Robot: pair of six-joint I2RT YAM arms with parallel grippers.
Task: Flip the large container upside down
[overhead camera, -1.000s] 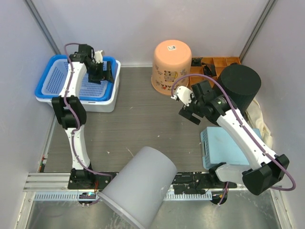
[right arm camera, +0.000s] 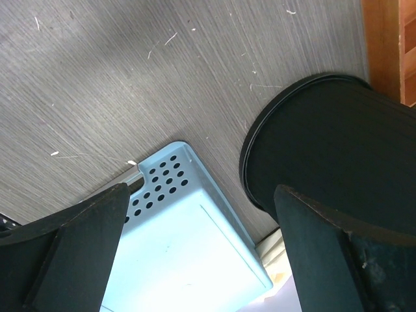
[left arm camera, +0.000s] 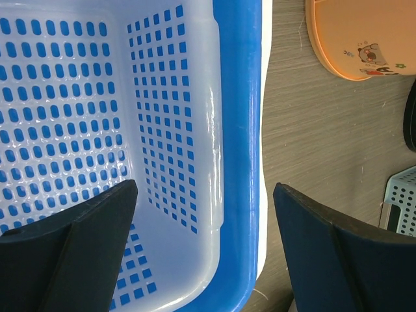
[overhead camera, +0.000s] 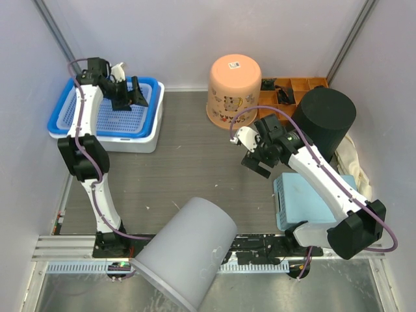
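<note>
At the far left stands a nested stack of containers: a white perforated basket inside a blue basin, with a white bin beneath. Its open side faces up. My left gripper is open above the stack's right half. In the left wrist view, the basket's side wall and the blue rim run between the fingers, with nothing gripped. My right gripper also stands open, over the floor near the light blue box, and it holds nothing. Which container counts as the large one cannot be told.
An orange bin stands bottom-up at the back, near a wooden compartment tray. A black bin and a cream cloth are at the right. A grey bin lies tilted at the front. The middle floor is clear.
My left gripper has moved leftwards over the stack, away from its right rim. The right arm has shifted slightly left. The containers show no clear movement.
</note>
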